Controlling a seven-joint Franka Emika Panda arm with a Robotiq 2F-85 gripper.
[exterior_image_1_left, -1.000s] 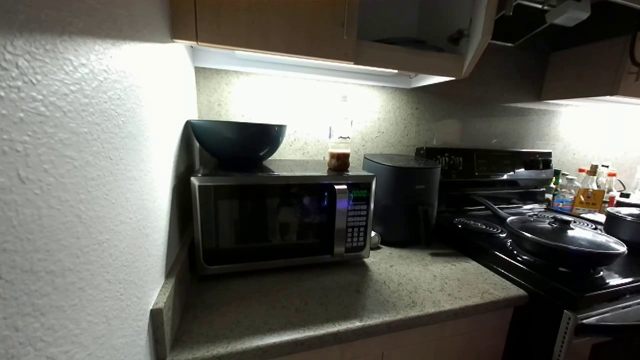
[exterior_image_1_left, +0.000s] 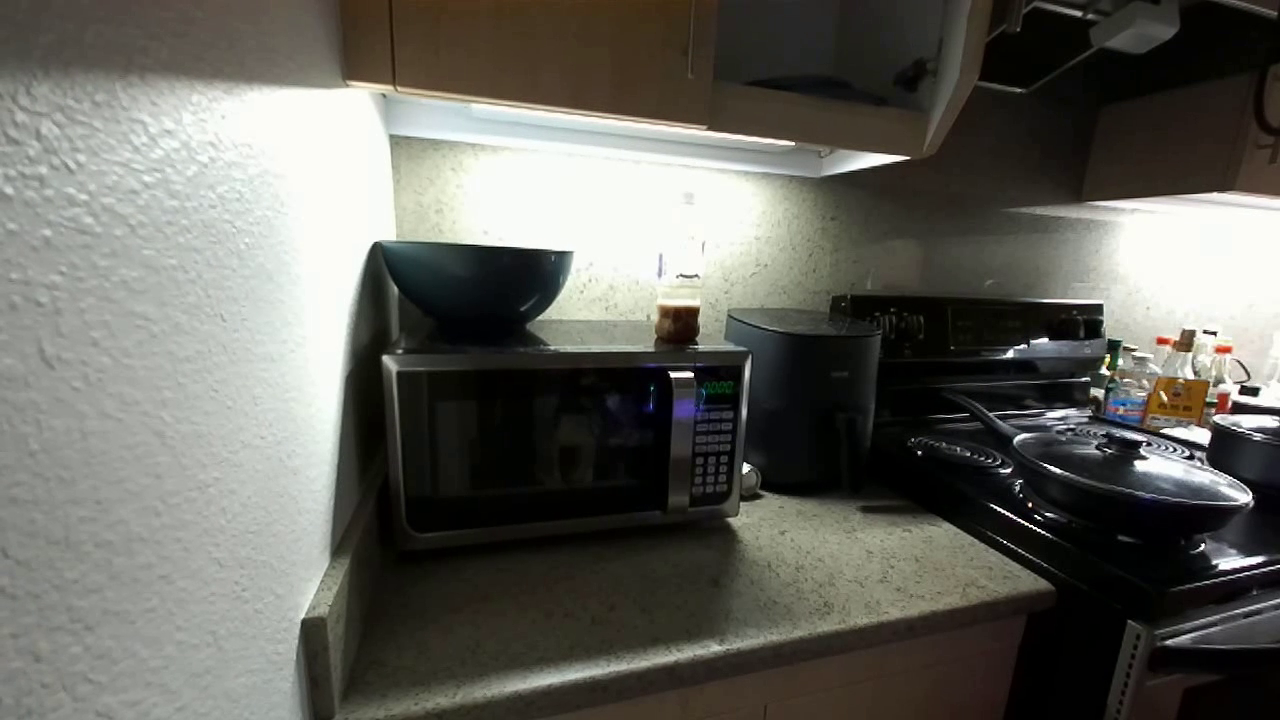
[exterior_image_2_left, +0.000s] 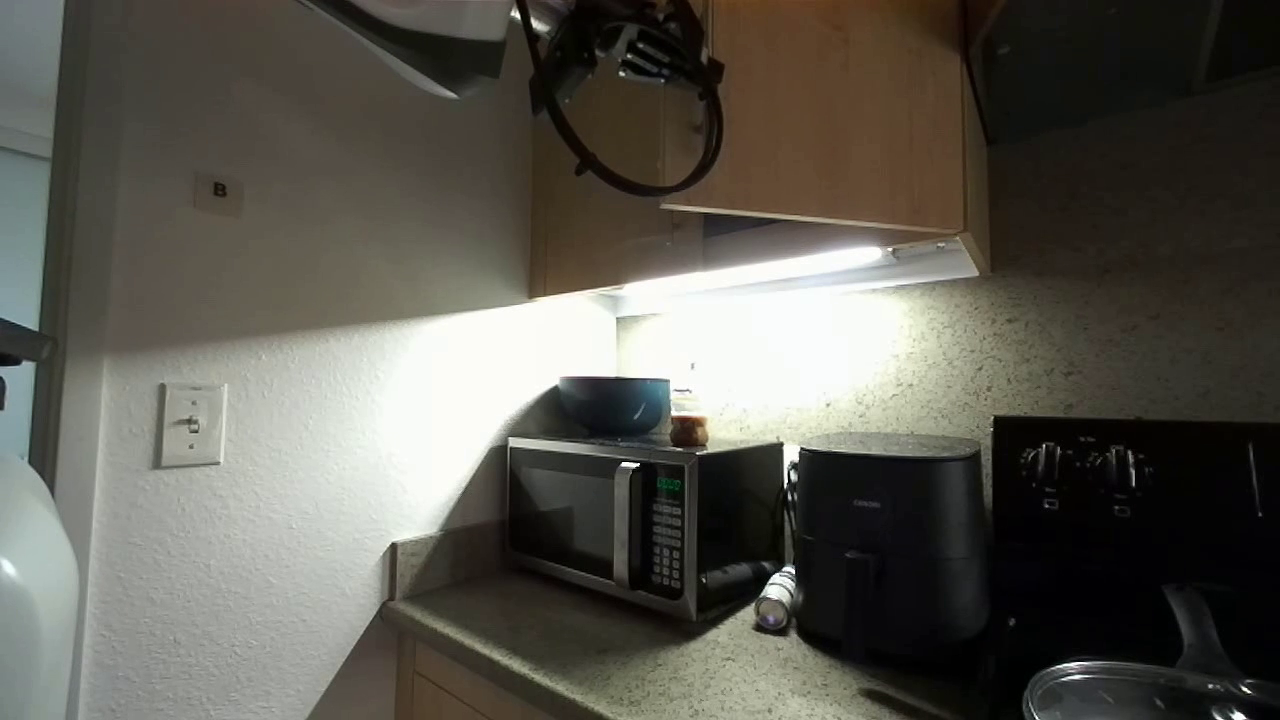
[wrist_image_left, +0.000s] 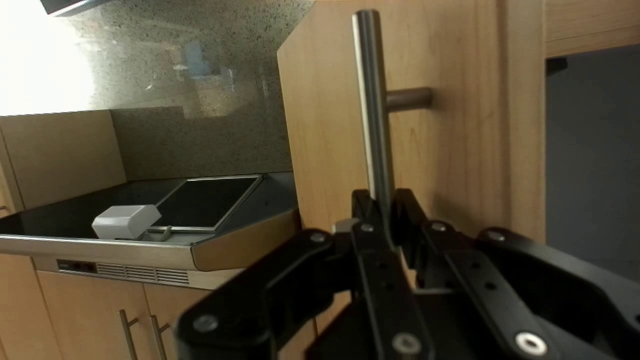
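Note:
In the wrist view a steel bar handle (wrist_image_left: 375, 120) runs up the face of a light wood cabinet door (wrist_image_left: 462, 174). My black gripper is shut on the lower part of that bar, one finger on each side. The door (exterior_image_1_left: 957, 78) stands swung out from its upper cabinet, whose inside (exterior_image_1_left: 786, 48) shows in exterior view 1. Part of the arm's wrist hangs in front of the door (exterior_image_2_left: 828, 108) at the top of exterior view 2; the fingertips cannot be made out there. Exterior view 1 does not show the gripper.
Below the cabinet stand a microwave (exterior_image_1_left: 540, 444) with a dark bowl (exterior_image_1_left: 480, 282) and a bottle (exterior_image_1_left: 678, 318) on top, and an air fryer (exterior_image_1_left: 804, 396). The range hood (wrist_image_left: 150, 249) is close beside the open door. A lidded pan (exterior_image_1_left: 1122, 474) sits on the stove.

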